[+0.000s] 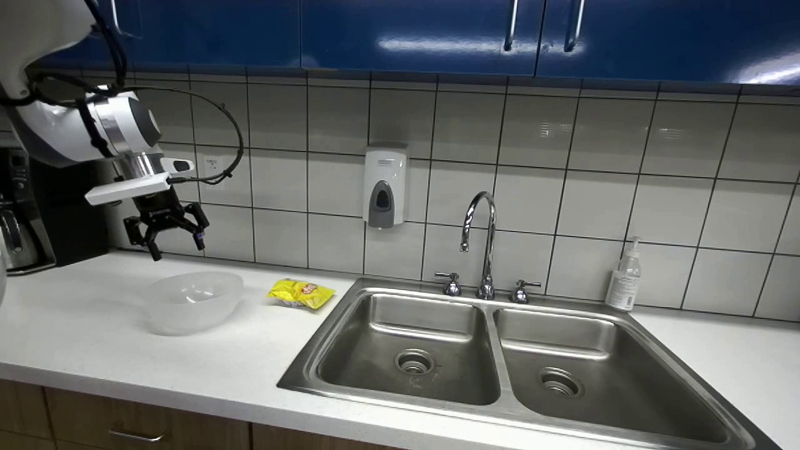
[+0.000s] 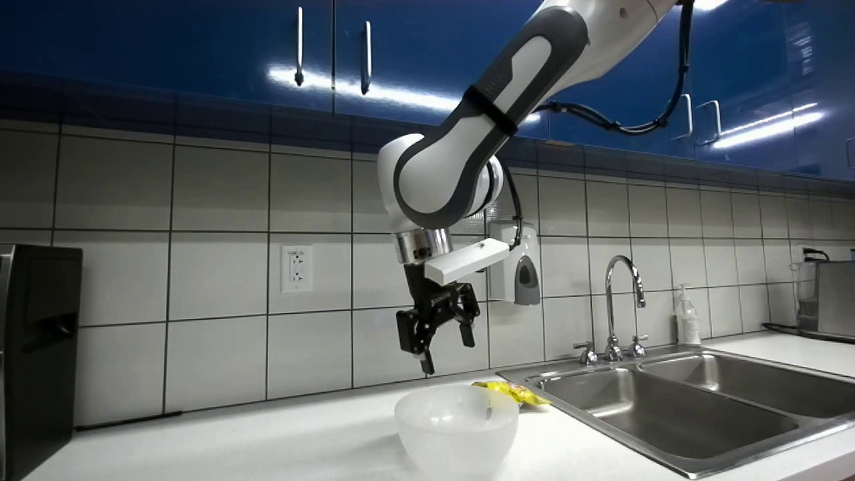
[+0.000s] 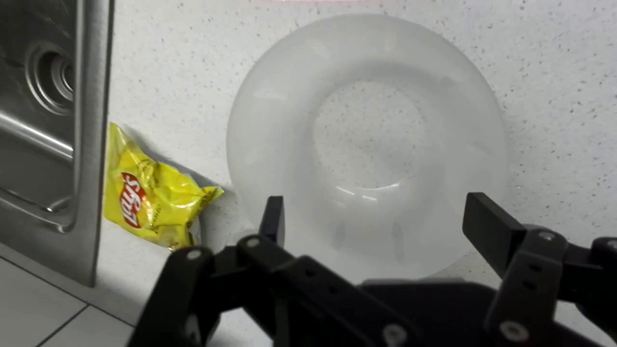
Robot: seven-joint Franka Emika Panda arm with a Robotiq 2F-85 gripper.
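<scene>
My gripper [image 1: 179, 251] hangs open well above the counter, its two fingertips wide apart and nothing between them. Below it in the wrist view lies a frosted, see-through bowl [image 3: 370, 225], upright and empty. The same bowl [image 2: 457, 437] stands on the white counter in the second exterior view, with the gripper [image 2: 449, 353] over its back part. A yellow Lay's chip bag [image 3: 156, 196] rests on the counter between the bowl and the sink, close to the bowl but apart from it.
A double steel sink [image 1: 315, 375] fills the counter's right side, with a faucet [image 1: 489, 247] behind it. A soap bottle [image 1: 624, 281] stands at its back right corner. A black appliance [image 2: 40, 345] sits at the far left. The counter's front left is clear.
</scene>
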